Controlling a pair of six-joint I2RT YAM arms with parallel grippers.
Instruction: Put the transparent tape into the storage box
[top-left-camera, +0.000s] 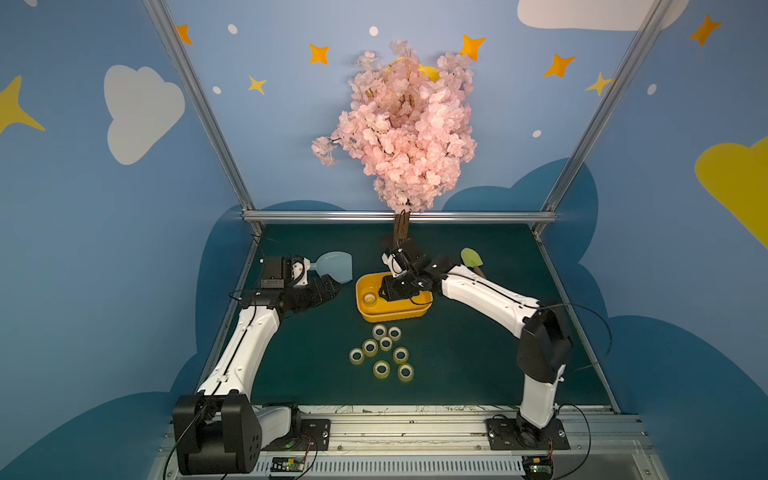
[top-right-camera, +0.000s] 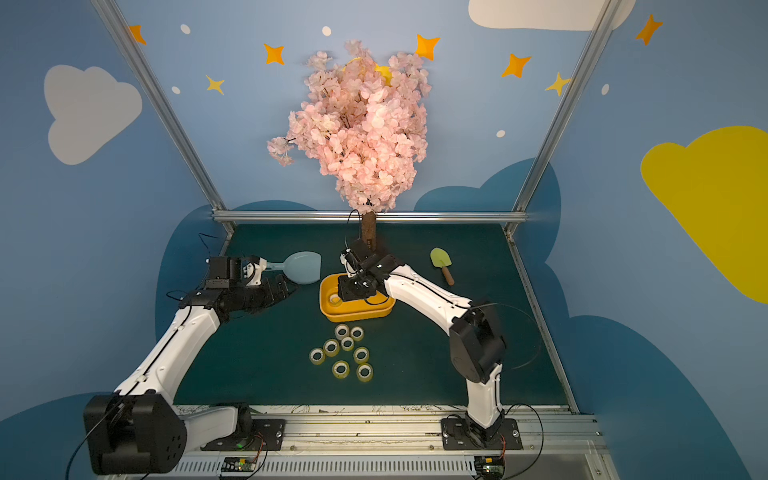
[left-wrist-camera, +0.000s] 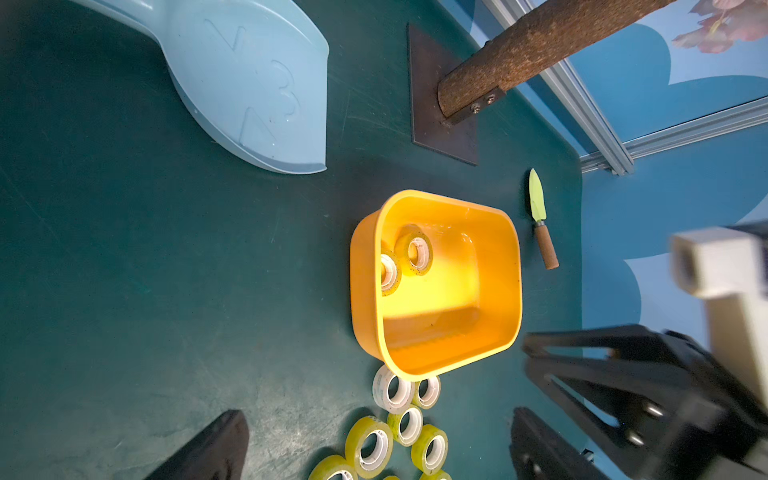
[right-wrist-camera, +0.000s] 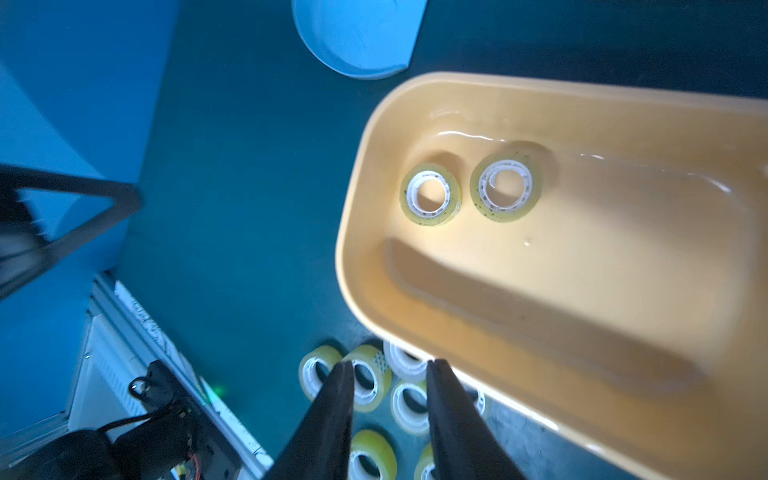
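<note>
Two tape rolls lie flat inside the yellow storage box: one roll (right-wrist-camera: 430, 216) near its end wall and a second roll (right-wrist-camera: 521, 209) close beside it. My right gripper is over the box (right-wrist-camera: 360, 192), its fingers (right-wrist-camera: 324, 428) apart and empty; it hides part of the box in the top views. Several more rolls (top-left-camera: 381, 369) lie on the table in front of the box. Left of the box, my left gripper is open, with nothing between its widely spread fingers.
A light blue dustpan (left-wrist-camera: 248, 88) lies behind and left of the box. The tree's base plate (left-wrist-camera: 440, 96) stands behind it, and a small green trowel (top-right-camera: 441, 257) lies to the right. Table space on either side at the front is clear.
</note>
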